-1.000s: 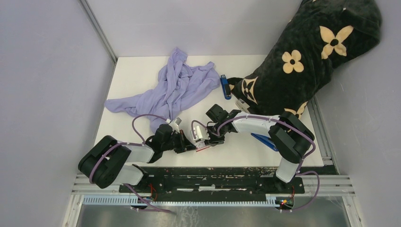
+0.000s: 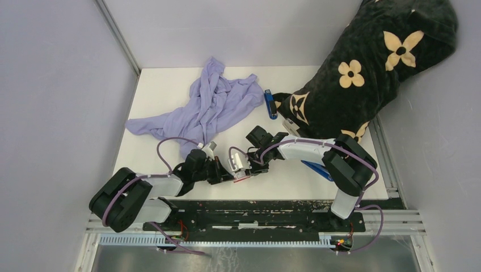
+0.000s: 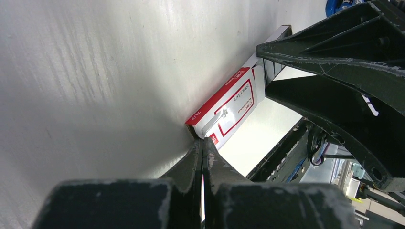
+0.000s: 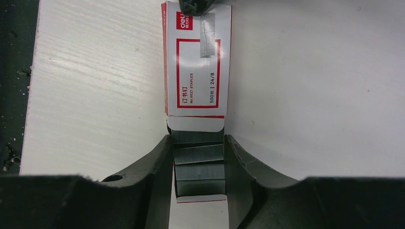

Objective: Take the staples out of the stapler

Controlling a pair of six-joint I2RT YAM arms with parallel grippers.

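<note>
A red-and-white staple box (image 4: 196,71) lies at the table's front, its tray (image 4: 199,169) partly out and showing several rows of grey staples. My right gripper is shut on that tray, in the right wrist view at the lower end of the box. My left gripper is shut at the opposite end of the box, its fingertips against the end by the strip of clear tape, with nothing clearly between them. In the top view both grippers meet low at the centre.
A blue stapler (image 2: 270,103) stands upper centre; another blue object (image 2: 319,170) lies partly under the right arm. A lilac cloth (image 2: 210,107) covers the back left, a dark flowered cushion (image 2: 368,68) the back right. The front edge is close to both grippers.
Both grippers have shifted very slightly at the box; otherwise the scene looks the same as a second ago.
</note>
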